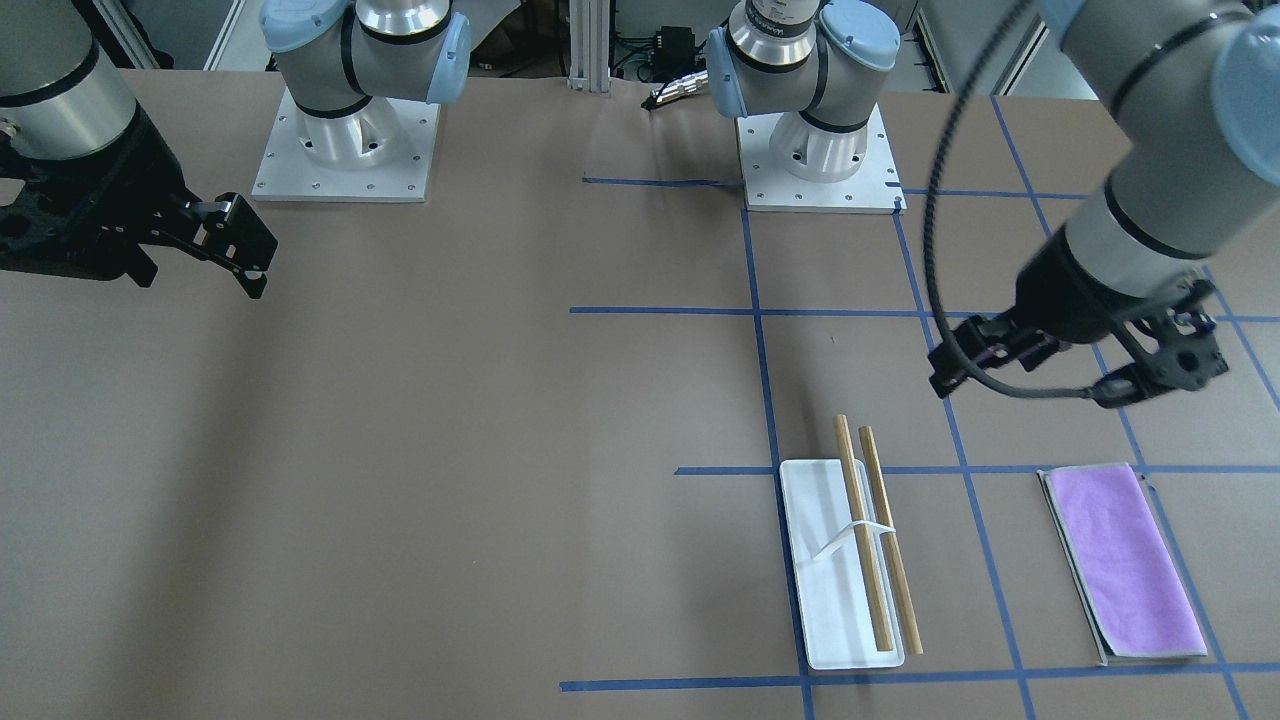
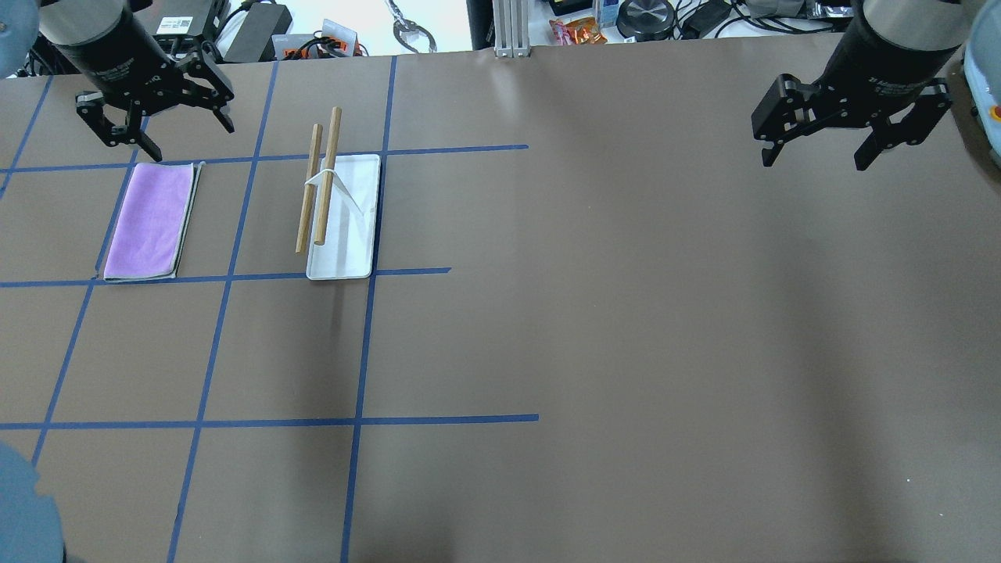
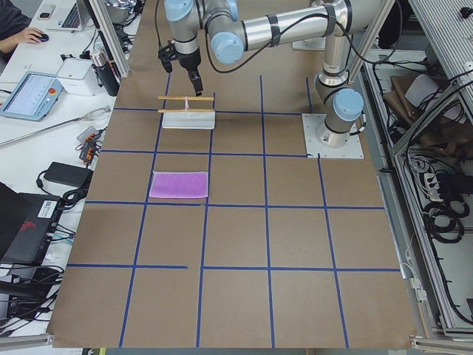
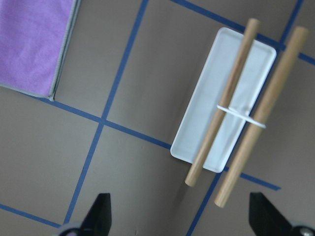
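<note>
A white rectangular tray (image 1: 828, 594) lies on the taped table, carrying two wooden rods (image 1: 875, 588) crossed by a thin white piece (image 2: 328, 172). A folded lilac cloth (image 1: 1118, 558) lies to one side. My gripper hangs above the table; in the left wrist view its two fingers stand wide apart at the bottom edge, nothing between them, with the tray and rods beyond them.
A second black gripper (image 2: 814, 159) hangs at the opposite side of the table. The two arms' bases (image 1: 342, 174) stand along one edge in the front view. The middle of the table is clear, marked partly by blue tape lines.
</note>
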